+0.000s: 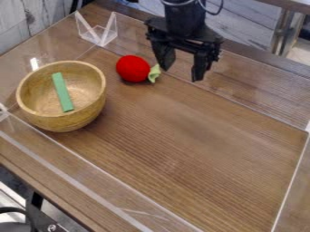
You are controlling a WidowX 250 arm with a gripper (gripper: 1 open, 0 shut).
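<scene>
My black gripper (182, 63) hangs at the top centre over the wooden table (206, 154), right of a red round object (133, 68) with a small light green piece (157, 71) beside it. The gripper is open. A yellow bowl (85, 113) at the left holds a green bar-shaped object (63, 102).
A clear plastic or wire holder (97, 27) stands at the back left. The middle, front and right of the table are clear.
</scene>
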